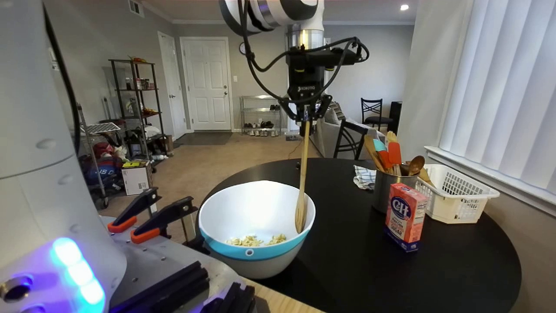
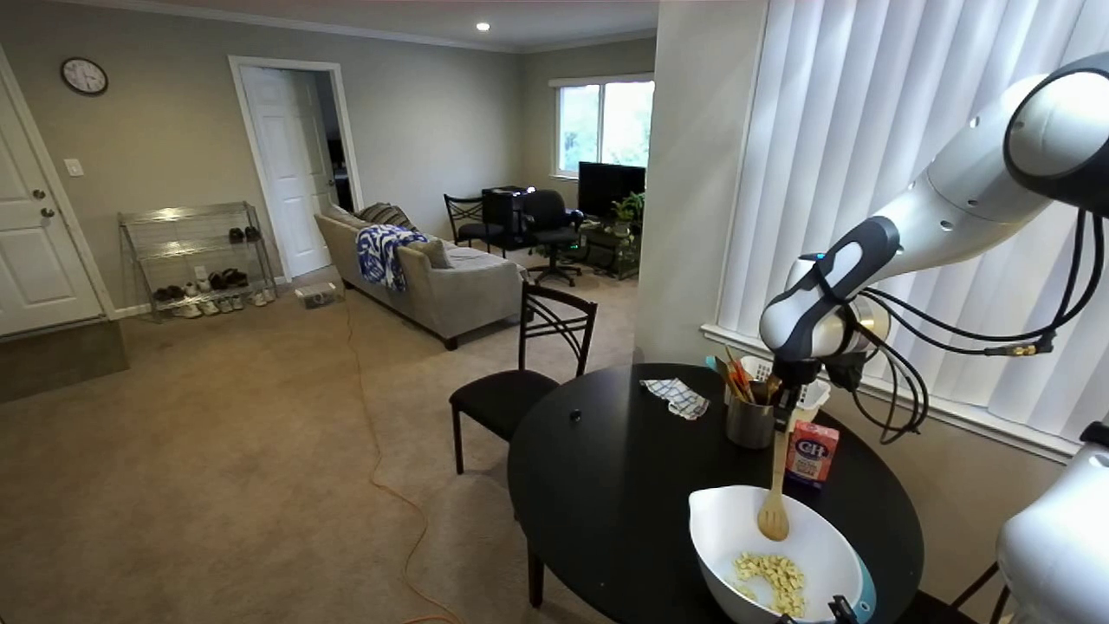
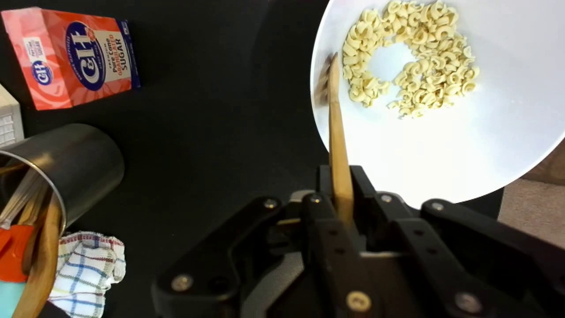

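A wooden spoon (image 1: 302, 182) hangs nearly upright from my gripper (image 1: 306, 125), which is shut on its handle. Its slotted head (image 2: 772, 518) is inside the white bowl (image 2: 717, 511), close to the wall on the sugar-box side. In the wrist view the handle (image 3: 339, 143) runs forward from between the fingers, and the spoon's tip lies along the bowl's inner side. Pale shell-like pasta (image 3: 434, 69) forms a broken ring on the bowl's floor, with a bare patch in its middle. The spoon head stands beside the pasta; whether it touches the bowl wall I cannot tell.
A pink sugar box (image 1: 406, 216) and a metal utensil holder (image 1: 383, 190) stand right of the bowl. Behind them are a white basket (image 1: 458, 201) and a checked cloth (image 1: 365, 177). Clamps (image 1: 164, 216) sit left of the bowl. The black tabletop (image 1: 333, 250) between bowl and box is clear.
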